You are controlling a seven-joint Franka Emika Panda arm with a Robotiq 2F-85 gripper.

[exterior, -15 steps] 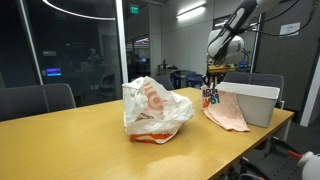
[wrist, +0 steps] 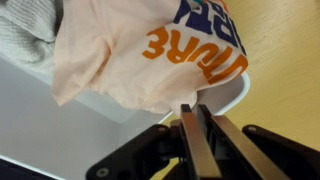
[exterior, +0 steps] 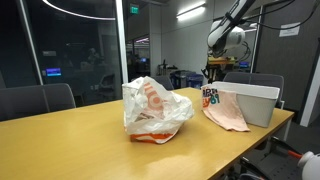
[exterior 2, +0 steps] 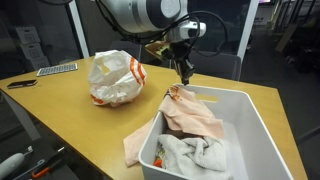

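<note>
A pale pink cloth with blue and orange lettering [wrist: 190, 50] lies over the rim of a white box [exterior 2: 262, 128]. Part of this cloth [exterior 2: 195, 115] is inside the box, and pink fabric [exterior: 227, 112] also hangs down its outer side to the table. My gripper is shut near the lettered edge of the cloth, and no fabric shows between its fingers. In the second exterior view the gripper [exterior 2: 185, 78] points down just above the bunched lettered part; whether they touch is hard to tell.
Inside the box lies a grey-white cloth [exterior 2: 198, 155] beside small colourful items [exterior 2: 172, 153]. A crumpled white plastic bag with red print [exterior: 152, 110] stands on the wooden table [exterior: 60, 140]. Bare tabletop stretches left of the bag. Chairs [exterior: 38, 98] line the far side.
My gripper has risen slightly in the first exterior view, away from the lettered cloth. The cloth, box and bag look nearly the same.
</note>
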